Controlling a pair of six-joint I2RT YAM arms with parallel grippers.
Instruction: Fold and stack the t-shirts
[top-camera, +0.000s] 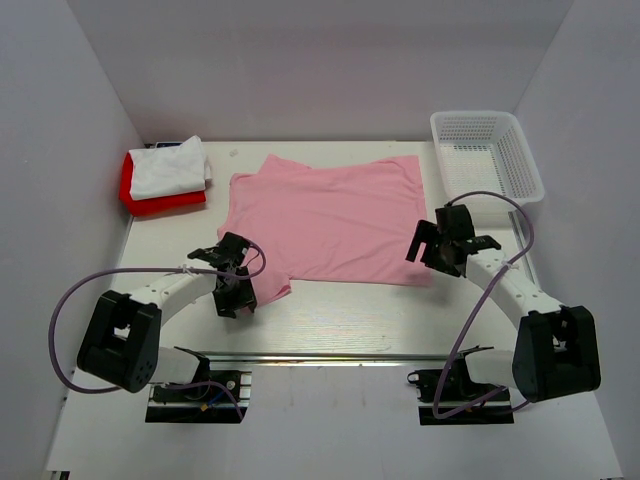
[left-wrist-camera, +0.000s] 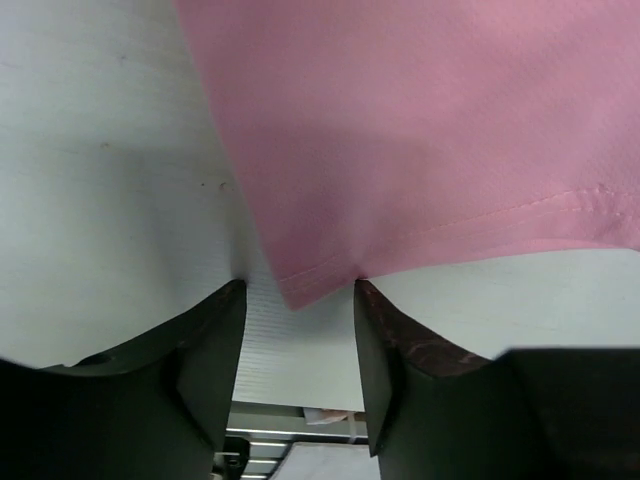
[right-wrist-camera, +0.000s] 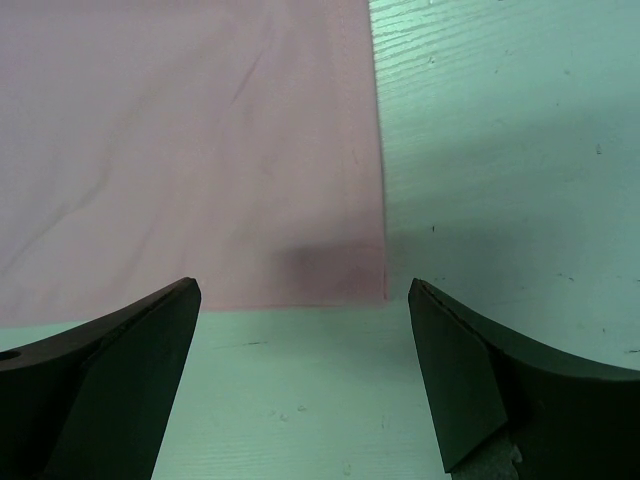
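Note:
A pink t-shirt lies spread flat across the middle of the table, one sleeve pointing toward the front at left. My left gripper is part open around that sleeve's corner, with a fingertip on each side and a gap still showing. At the shirt's front right corner, my right gripper stands open above the cloth, its fingers wide apart and nothing between them. Folded shirts, a white one on a red one, sit in a stack at the back left.
An empty white basket stands at the back right. Bare table shows in front of the pink shirt. The table's front edge runs close to the left gripper.

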